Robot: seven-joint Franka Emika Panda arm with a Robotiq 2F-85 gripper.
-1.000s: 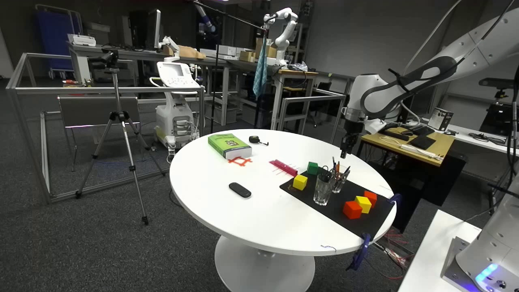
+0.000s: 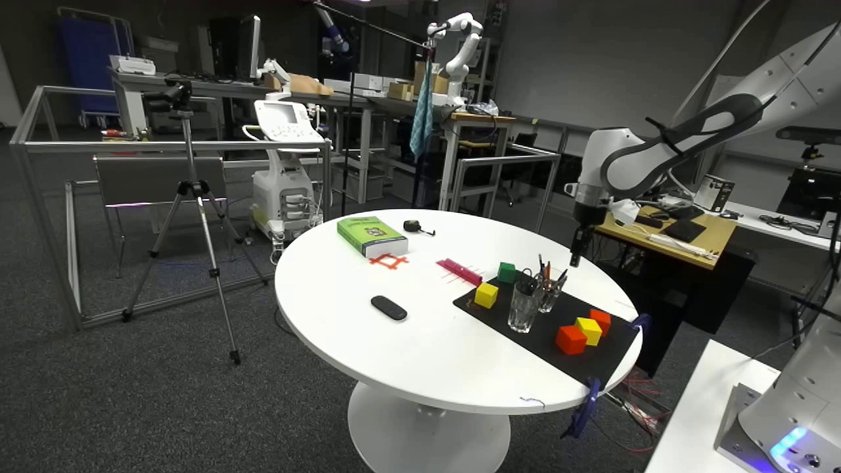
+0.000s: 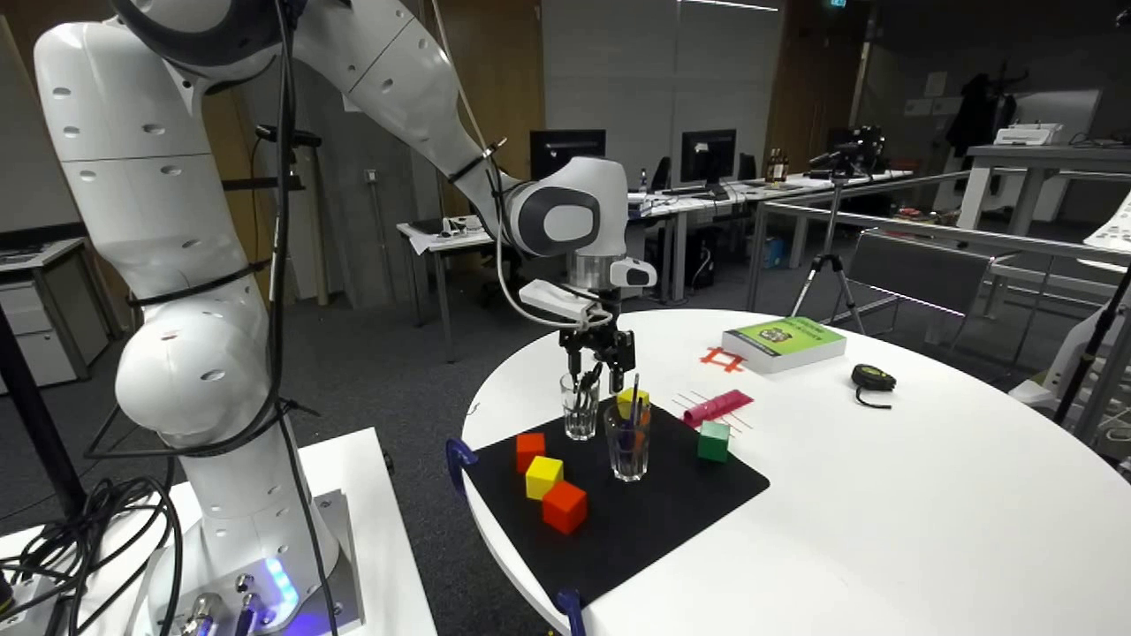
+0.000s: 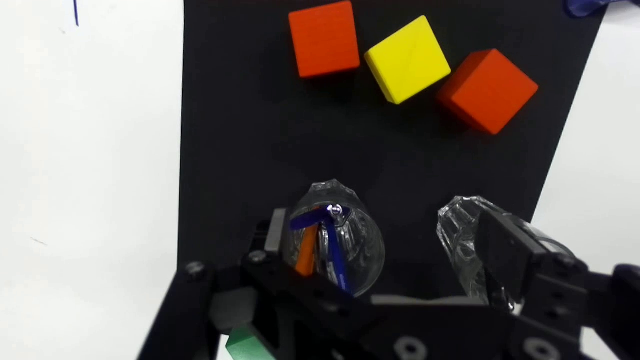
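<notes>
My gripper (image 3: 596, 373) is open above the table, with nothing held between its fingers. In the wrist view, the left finger (image 4: 276, 231) overlaps the edge of a glass with pens (image 4: 367, 255), which also stands at the front in exterior view 2. The right finger (image 4: 501, 246) covers part of a second glass (image 4: 459, 231). This second glass (image 2: 520, 314) has dark items inside, hard to make out. A red cube (image 4: 325, 39), a yellow cube (image 4: 411, 60) and another red cube (image 4: 495, 90) sit close together on the black mat (image 4: 240, 120).
A green cube (image 3: 713, 442) and a second yellow cube (image 2: 486, 295) are on the mat's other side. Beyond lie a pink object (image 2: 459, 272), a green book (image 2: 372, 235) and a tape measure (image 2: 418, 227). Blue clamps (image 2: 583, 408) grip the table edge. The white tabletop's left part is mostly clear.
In exterior view 1, the gripper has shifted to the right and slightly lower. The glasses, cubes and other table items have stayed in place.
</notes>
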